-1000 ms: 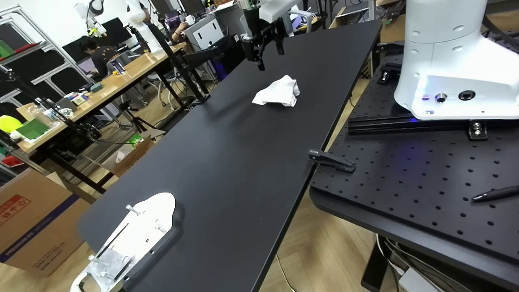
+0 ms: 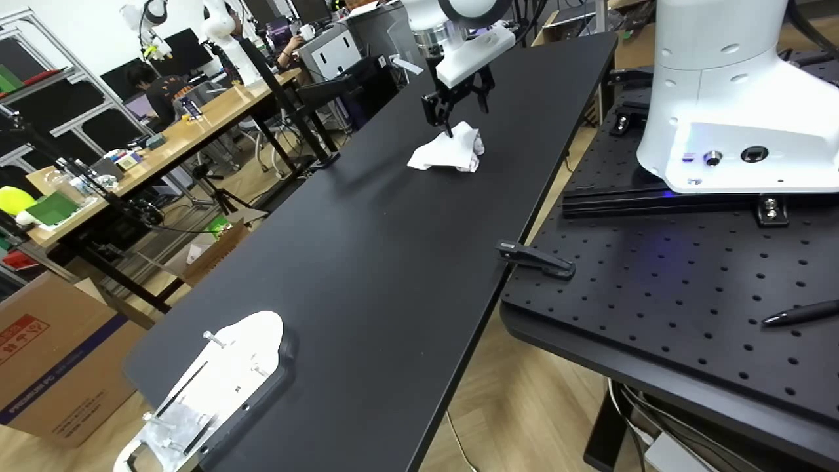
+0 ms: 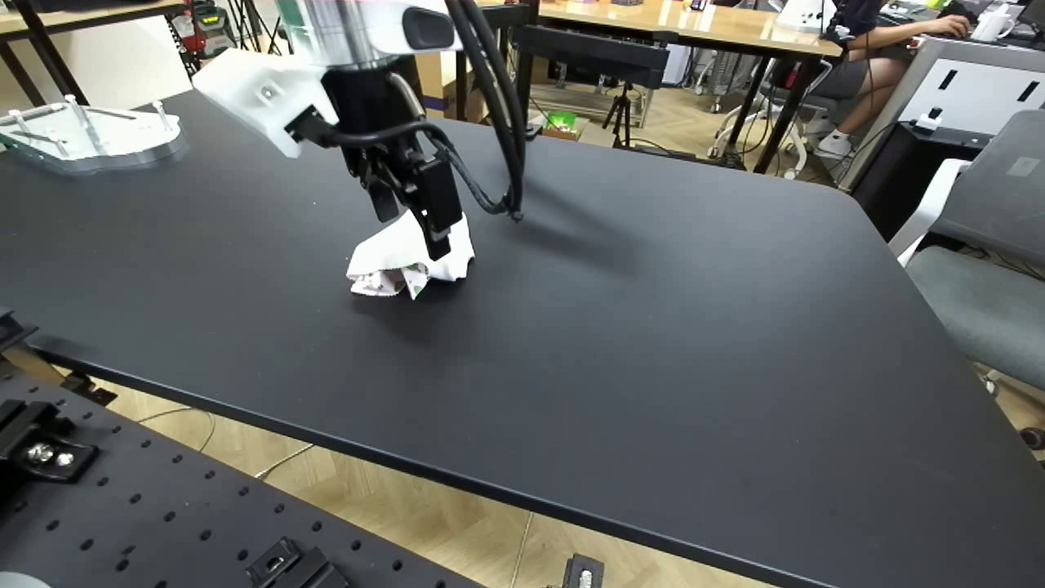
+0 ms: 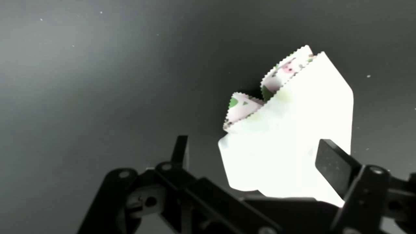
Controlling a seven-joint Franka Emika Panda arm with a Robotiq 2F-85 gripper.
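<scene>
A white cloth [image 2: 452, 149] lies crumpled on the black table, low and folded over itself. Its underside, printed in pink and green with a zigzag edge, peeks out along one side of the cloth [image 4: 296, 128] in the wrist view. My gripper [image 2: 465, 120] hangs just above it, open, fingers pointing down. From the wrist, one finger [image 4: 334, 165] overlaps the cloth while the opposite one stands over bare table to its left. Part of the cloth [image 3: 397, 250] is hidden behind the gripper in exterior view 2; whether a fingertip touches it I cannot tell.
A white board with metal posts [image 2: 255, 338] rests at the table's far end from the cloth. A black clamp [image 2: 536, 259] grips the table edge near the robot base. Between cloth and board the black tabletop [image 2: 354, 259] is bare.
My gripper has come down and to the right in exterior view 1, from clear above the table to close over the cloth. The cloth lies where it was.
</scene>
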